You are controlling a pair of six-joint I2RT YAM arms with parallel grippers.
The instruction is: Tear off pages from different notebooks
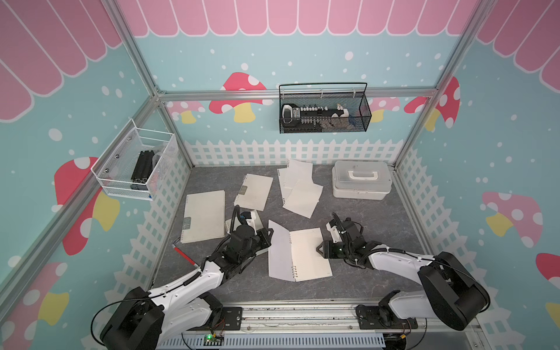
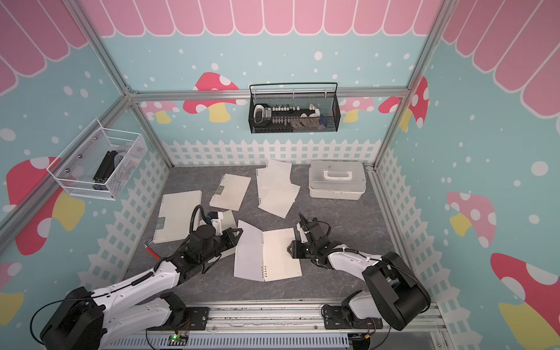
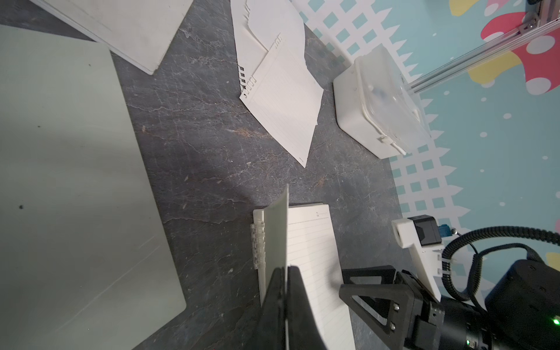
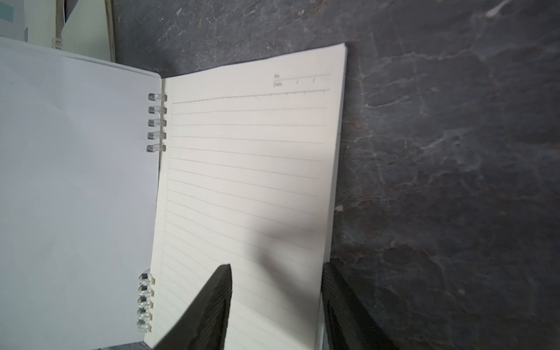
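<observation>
An open spiral notebook (image 1: pixel 311 256) lies front centre, lined page showing, cover (image 2: pixel 248 250) turned to the left. My left gripper is shut on the thin raised cover at the notebook's left side. My right gripper stands part open at the notebook's right edge, its fingers either side of that edge, low over the page; whether it touches is unclear. Closed notebooks (image 1: pixel 203 215) (image 2: pixel 230 191) lie to the left and back, and another is partly hidden under my left arm. Loose torn pages (image 1: pixel 302 198) lie at the back centre.
A clear lidded box (image 1: pixel 361 180) stands at back right. A red-handled tool (image 1: pixel 185 253) lies at front left. Wire baskets hang on the back wall (image 1: pixel 325 122) and left wall (image 1: pixel 134 186). The table right of the notebook is mostly clear.
</observation>
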